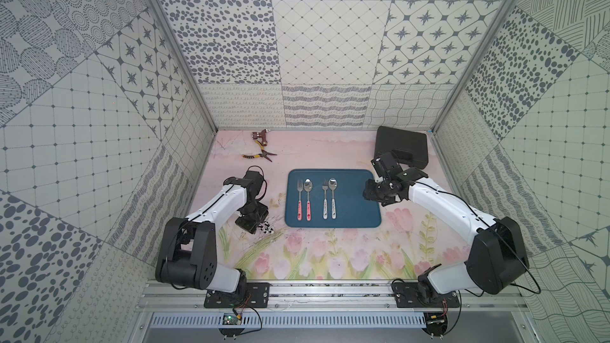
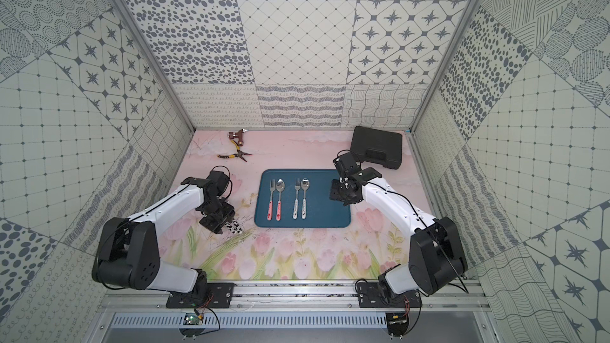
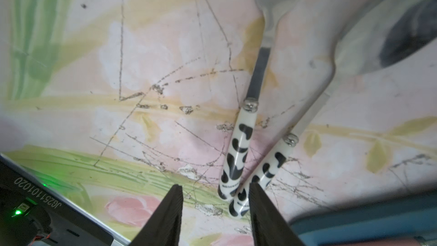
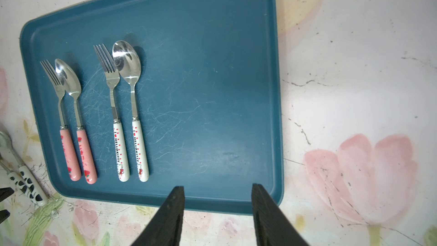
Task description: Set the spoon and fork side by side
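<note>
On the blue tray, a white-handled fork [image 4: 118, 136] and white-handled spoon [image 4: 138, 141] lie parallel, close together. To their left rest a pink-handled fork [image 4: 68, 148] and pink-handled spoon [image 4: 84, 148], also side by side. Left of the tray, on the tabletop, are a cow-print fork [image 3: 238, 150] and cow-print spoon [image 3: 268, 168], handle ends touching and heads spread apart. My left gripper stands open low over those two handle ends, nothing gripped. Above the tray's right front part, my right gripper is open and empty.
The tray [image 4: 278, 109] has its right half bare. A black case [image 1: 401, 143] sits at the back right. Pliers [image 1: 260, 153] and a brown-handled tool [image 1: 259, 136] lie at the back left.
</note>
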